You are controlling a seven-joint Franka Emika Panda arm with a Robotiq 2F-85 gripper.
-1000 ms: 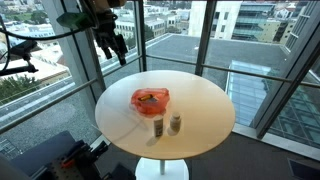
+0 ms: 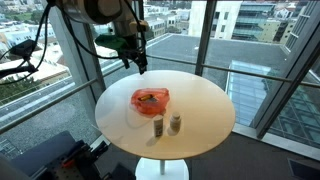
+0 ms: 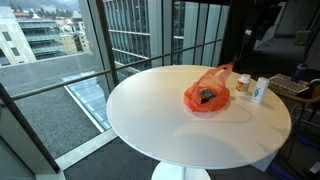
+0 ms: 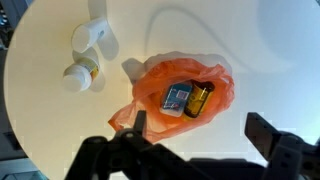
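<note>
My gripper is open, its two dark fingers spread wide in the wrist view with nothing held between them. It hangs well above the round white table. Below it rests an orange-red plastic bag, lying spread on the tabletop. Inside the bag's opening sit a dark package with a pale bluish face and a black-and-yellow item, side by side. In exterior view 1 the bag lies left of the table's middle. What the two items are cannot be read clearly.
Two bottles or canisters stand near the table's edge: one pale, one white-capped with an orange-brown label. Elsewhere the white table is bare. Tall windows surround it.
In exterior view 1 my arm and gripper have moved rightward, closer to above the bag. The bag and the two bottles have stayed in place.
</note>
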